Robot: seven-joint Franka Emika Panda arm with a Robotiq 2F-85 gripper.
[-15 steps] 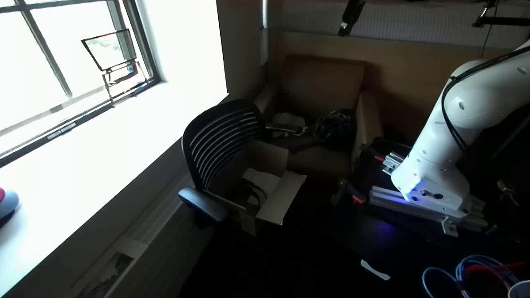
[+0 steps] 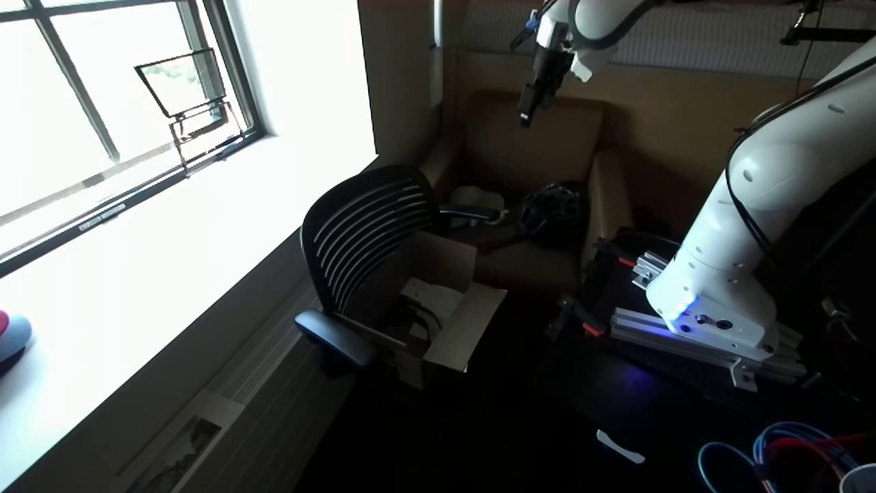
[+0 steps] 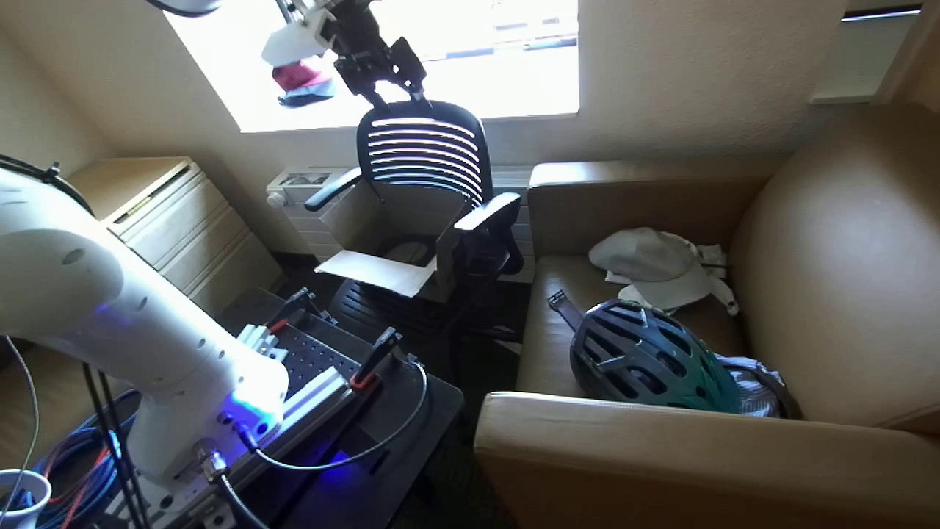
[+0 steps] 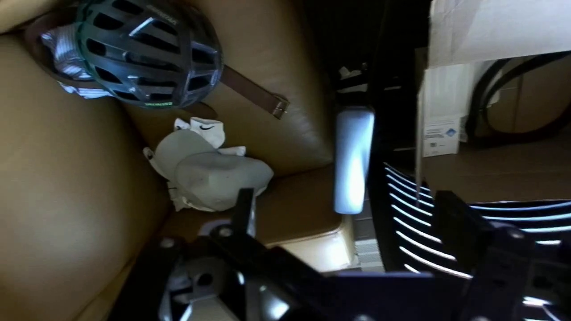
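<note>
My gripper is open in the wrist view, its two fingers wide apart with nothing held between them. In exterior view 2 the gripper (image 3: 398,95) hangs high, in front of the window and chair back. Below it in the wrist view, a grey-white cap (image 4: 219,179) lies on the tan armchair (image 4: 59,182), next to a dark green bike helmet (image 4: 152,59) with a brown belt (image 4: 251,93) beside it. An open cardboard box (image 3: 374,272) rests on the black office chair (image 3: 423,145); dark cables or straps (image 4: 473,101) show inside it.
The office chair's armrest (image 4: 353,160) stands between armchair and box. A red and blue cap (image 3: 304,81) sits on the windowsill. Clamps (image 3: 379,357) rise from the black table by the robot's base. The air around the gripper looks clear.
In exterior view 1 the arm has come lower and to the left, bringing the gripper down in front of the armchair's back. The cap, helmet and box have not moved.
</note>
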